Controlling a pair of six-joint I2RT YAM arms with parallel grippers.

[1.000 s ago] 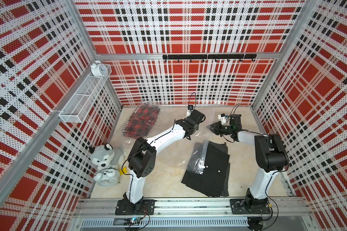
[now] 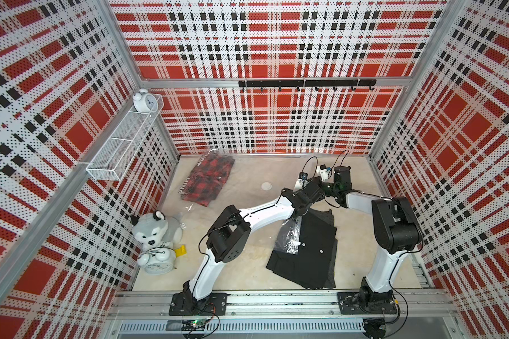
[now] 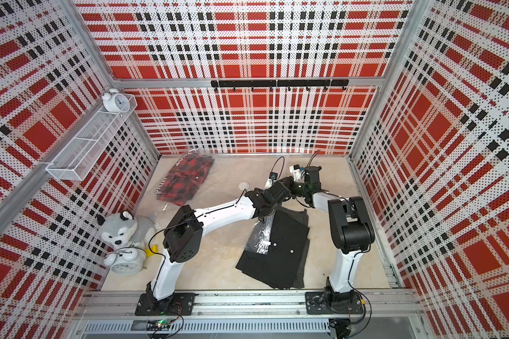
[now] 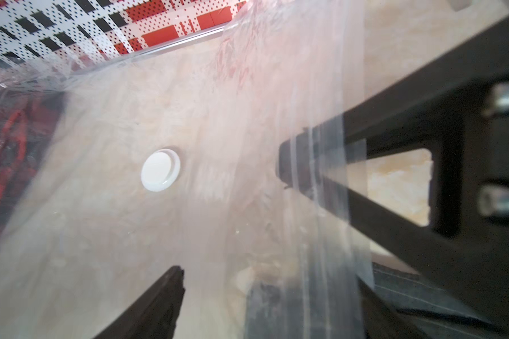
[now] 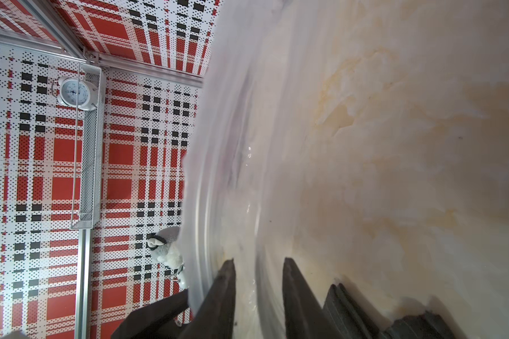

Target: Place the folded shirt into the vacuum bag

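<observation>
A clear plastic bag (image 4: 107, 237) is raised between my grippers, which meet at the back right of the table. Its creased edge runs past both wrist cameras. The dark folded shirt (image 2: 316, 254) lies below, with clear plastic on its left part. My left gripper (image 2: 314, 189) is beside the right one; its fingers are partly behind plastic in the left wrist view, and I cannot tell its grip. My right gripper has its fingertips apart around the bag's edge, part open.
A bagged red plaid garment (image 2: 206, 178) lies back left. A plush husky (image 2: 152, 228) and white clock (image 2: 157, 260) stand front left. A wire basket (image 2: 124, 141) hangs on the left wall. A white disc (image 2: 265, 186) lies mid-table.
My left gripper has moved right to meet the right gripper, which has shifted slightly; the plastic near them has moved with this.
</observation>
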